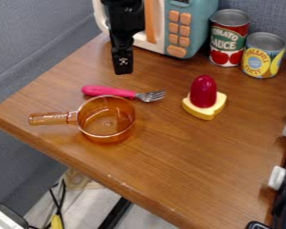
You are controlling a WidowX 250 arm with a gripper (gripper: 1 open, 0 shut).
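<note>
My black gripper (122, 63) hangs over the back left of the wooden table, above and behind a pink-handled fork (119, 92); whether its fingers are open or shut is unclear. In front of the fork is an amber pan (106, 130) with its handle pointing left. To the right, a red oblong object (203, 89) stands on a yellow piece (204, 110).
A toy microwave (180, 31), a tomato can (227, 45) and a yellow can (263, 57) stand along the back. A dark appliance (282, 183) with white knobs lines the right edge. The front right of the table (193, 170) is clear.
</note>
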